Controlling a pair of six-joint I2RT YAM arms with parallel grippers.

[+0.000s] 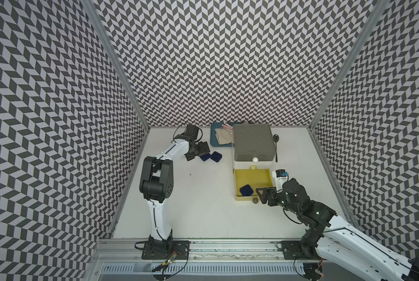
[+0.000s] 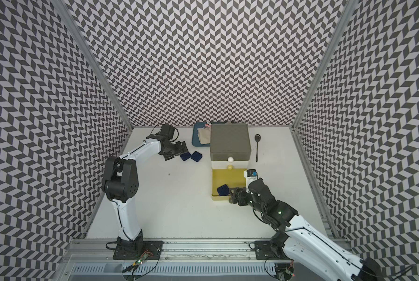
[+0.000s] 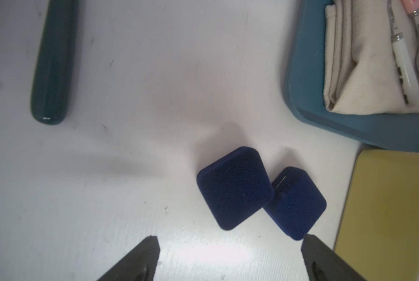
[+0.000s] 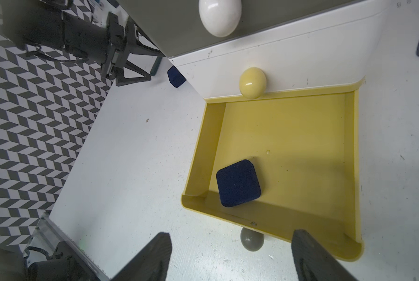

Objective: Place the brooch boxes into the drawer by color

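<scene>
A navy brooch box (image 4: 238,183) lies in the open yellow bottom drawer (image 4: 303,140) of the drawer unit (image 1: 252,139). Two more navy boxes (image 3: 235,187) (image 3: 294,202) lie side by side on the table, left of the unit. My left gripper (image 1: 195,152) hangs over them with fingers open, nothing between them in the left wrist view. My right gripper (image 1: 264,194) is at the drawer's front right, fingers apart and empty, above the rim.
A blue tray (image 3: 312,119) with cloth and cutlery stands behind the boxes. A dark spoon (image 2: 256,149) lies right of the unit. The near left of the table (image 1: 195,206) is clear.
</scene>
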